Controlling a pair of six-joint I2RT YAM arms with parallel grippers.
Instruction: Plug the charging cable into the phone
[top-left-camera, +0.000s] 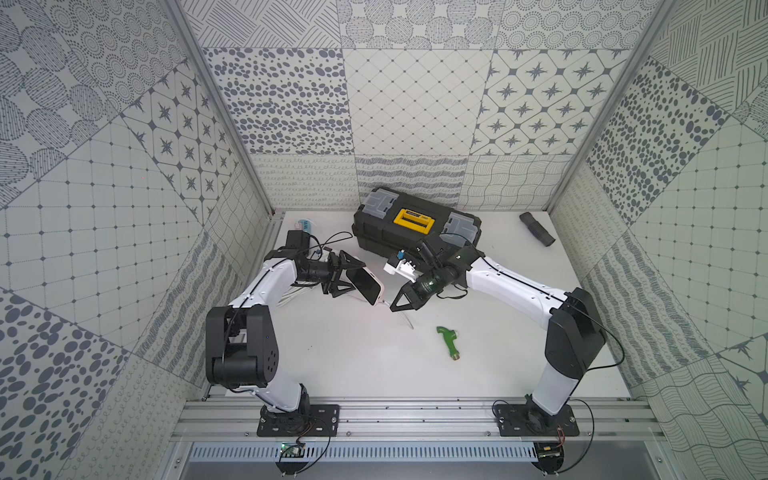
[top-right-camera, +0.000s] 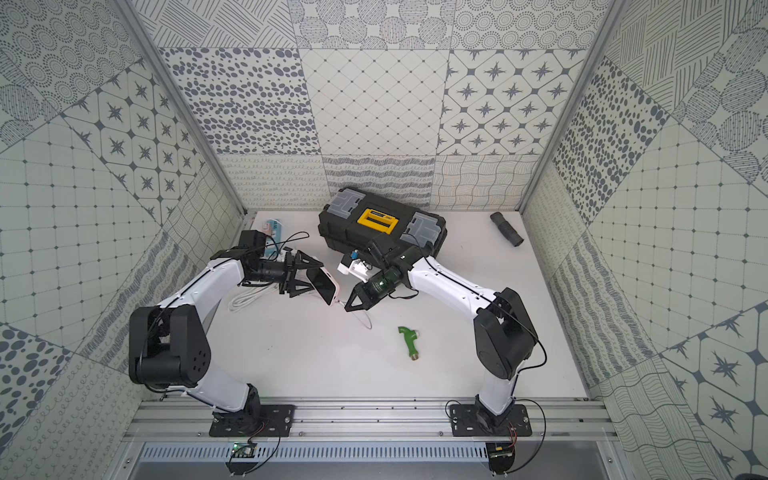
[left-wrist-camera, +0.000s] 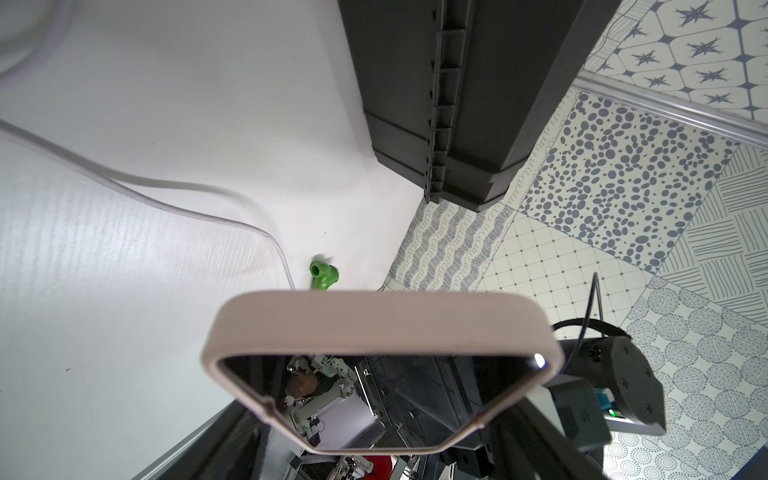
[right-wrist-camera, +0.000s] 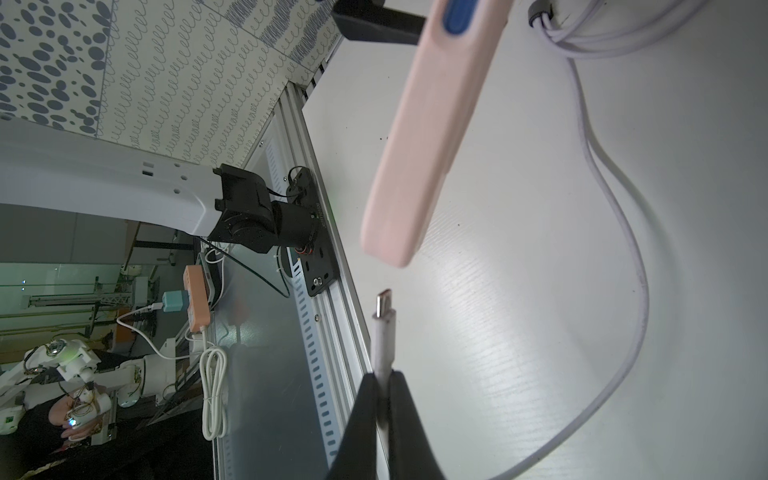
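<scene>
My left gripper (top-left-camera: 357, 277) is shut on the phone (top-left-camera: 365, 285), a dark-screened one in a pale pink case, held tilted above the table. Its case edge (left-wrist-camera: 376, 322) fills the lower middle of the left wrist view. Close to the phone's free end is my right gripper, shut on the white cable's plug. The metal tip of the plug (right-wrist-camera: 385, 308) points up toward the pink case (right-wrist-camera: 416, 160), with a small gap showing between them in the right wrist view. The phone's port is hidden there. The cable (right-wrist-camera: 636, 256) loops across the table.
A black toolbox (top-left-camera: 392, 232) with a yellow handle stands behind the grippers. In front lies a green nozzle-like object (top-left-camera: 449, 342), and a dark cylinder (top-left-camera: 537, 229) is at the back right. The front of the table is mostly clear.
</scene>
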